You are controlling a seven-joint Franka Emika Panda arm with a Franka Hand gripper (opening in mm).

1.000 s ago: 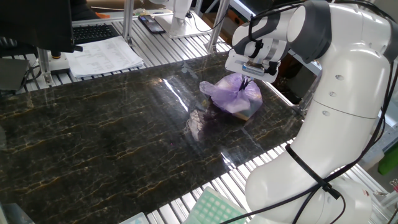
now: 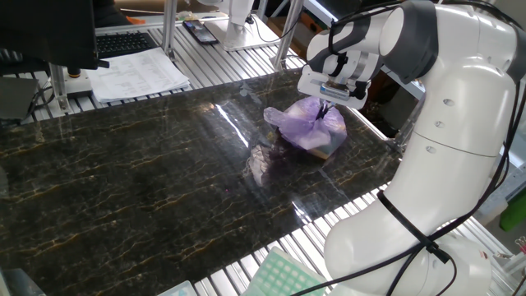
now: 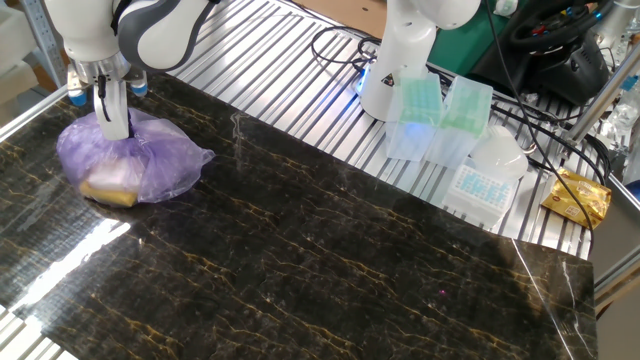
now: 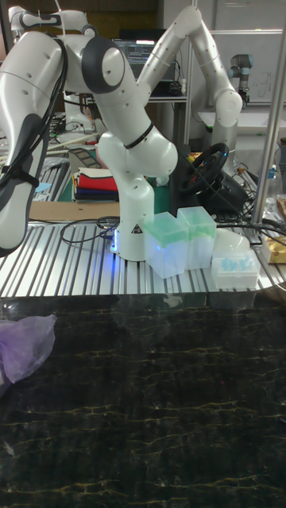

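Observation:
A translucent purple plastic bag (image 2: 315, 125) with something yellowish and pale inside sits at one end of the dark marbled tabletop (image 2: 123, 181). Pointing down into the top of the bag is my gripper (image 2: 322, 110), its dark fingers partly hidden by the film. In the second exterior view the purple bag (image 3: 140, 165) spreads around and below the gripper, whose tips cannot be made out there. Whether the fingers are parted or closed on the film does not show. Only one edge of the bag (image 4: 25, 345) enters the third exterior view, at the left.
Clear plastic boxes with green tops (image 3: 465, 105) and a white box (image 3: 482, 195) stand on the slatted metal surface beside the tabletop. A gold packet (image 3: 577, 198) lies farther along. Papers (image 2: 137, 76) lie beyond the far edge. Most of the tabletop is bare.

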